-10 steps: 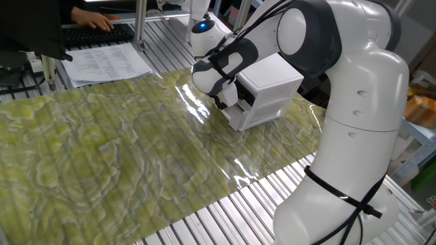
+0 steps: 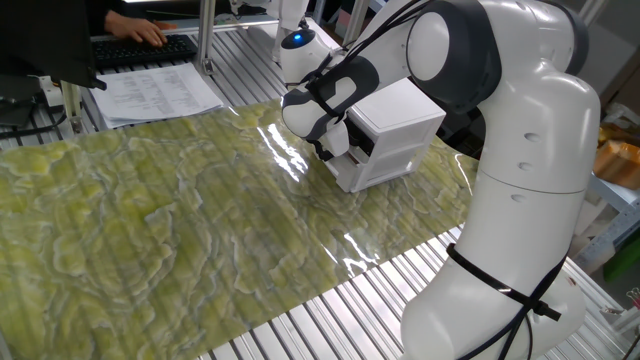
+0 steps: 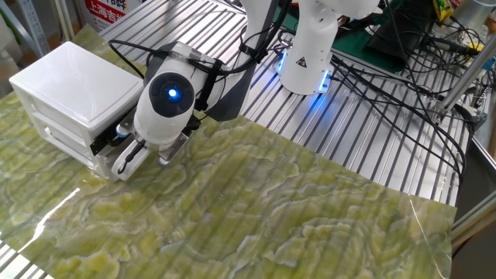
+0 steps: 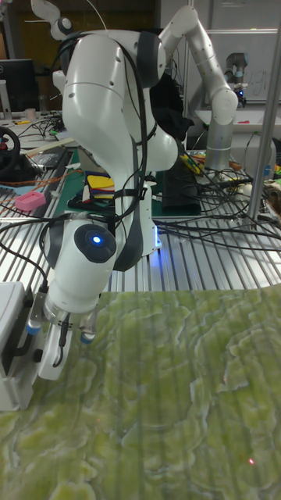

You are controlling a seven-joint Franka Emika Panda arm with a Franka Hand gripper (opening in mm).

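Observation:
A white drawer box (image 3: 81, 85) stands on the green marbled sheet, at the left in the second exterior view. Against its front side is my gripper (image 2: 326, 151), low down and tilted towards the drawers. At the bottom of that side, a drawer front (image 2: 346, 176) juts out a little beyond the body of the box. In the third exterior view only part of the box (image 4: 10, 341) shows, at the left edge, close beside the hand. The fingertips are hard to make out against the white front, so their opening and any contact with the drawer stay unclear.
The marbled sheet (image 3: 287, 209) is bare away from the box. Papers (image 2: 155, 94) and a keyboard (image 2: 143, 50) lie beyond it, with a person's hand (image 2: 136, 28) on the keys. Loose black cables (image 3: 387, 116) run over the slatted table near the arm's base.

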